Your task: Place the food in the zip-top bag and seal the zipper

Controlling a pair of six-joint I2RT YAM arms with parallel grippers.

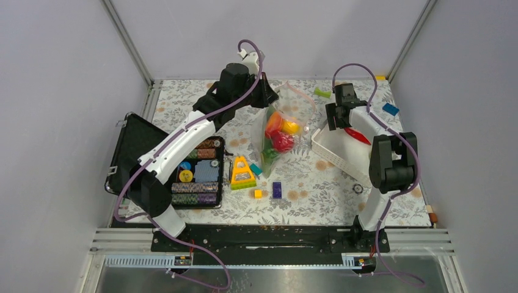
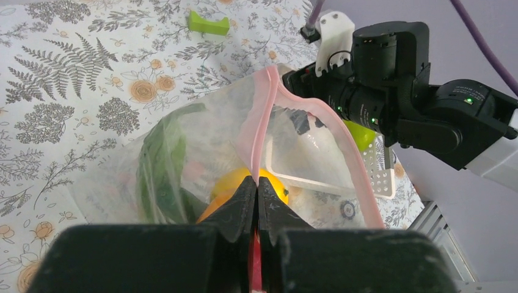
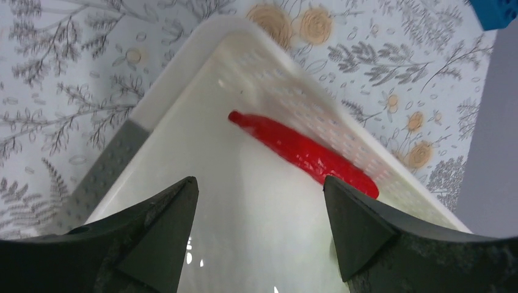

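My left gripper is shut on the rim of the zip top bag [image 1: 266, 137], holding it up by the pink zipper [image 2: 266, 91]. Inside are red, orange, yellow and green food, including a yellow piece [image 2: 232, 180]. My right gripper stands open over the white basket [image 1: 330, 152], above a long red chili [image 3: 305, 152] lying along the basket's wall. A green round item [image 2: 360, 135] shows behind the right arm in the left wrist view.
An open black case [image 1: 195, 189] sits at left, with a yellow toy [image 1: 241, 171], small blocks and a green piece [image 1: 322, 92] on the table. A blue block [image 1: 391, 109] lies right of the basket.
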